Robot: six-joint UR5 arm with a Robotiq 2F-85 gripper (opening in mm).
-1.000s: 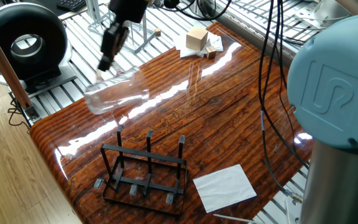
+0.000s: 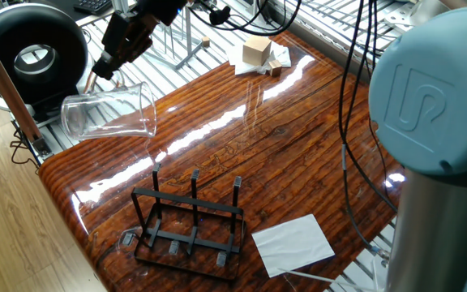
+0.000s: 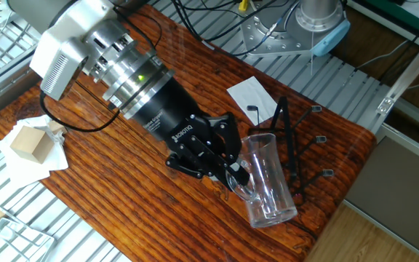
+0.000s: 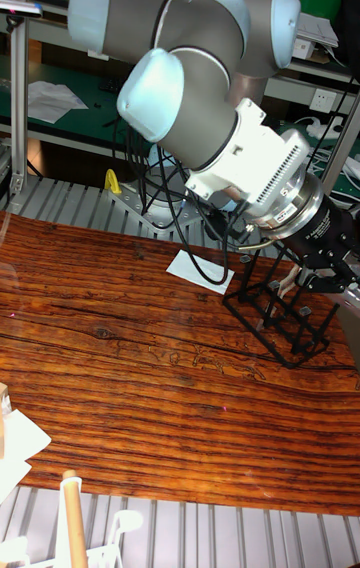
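A clear glass mug (image 2: 110,112) lies on its side in the air near the table's left edge in exterior view 1. My gripper (image 3: 240,179) is shut on its handle (image 3: 247,191), and the body of the mug (image 3: 271,178) extends beside the fingers. In exterior view 1 the gripper (image 2: 104,75) reaches down to the mug from above. A black wire rack (image 2: 189,235) with upright prongs stands on the wooden table; from above, the mug partly overlaps it. In exterior view 3 the mug is mostly out of frame at the right.
A white cloth or paper (image 2: 293,245) lies flat beside the rack. Wooden blocks (image 2: 256,50) rest on white paper at the table's far side. The middle of the wooden table (image 4: 160,355) is clear. Black cables (image 2: 349,122) hang near the arm.
My gripper has carried the mug leftward and slightly up in exterior view 1, toward the table's left edge. The rack and white sheet have stayed put.
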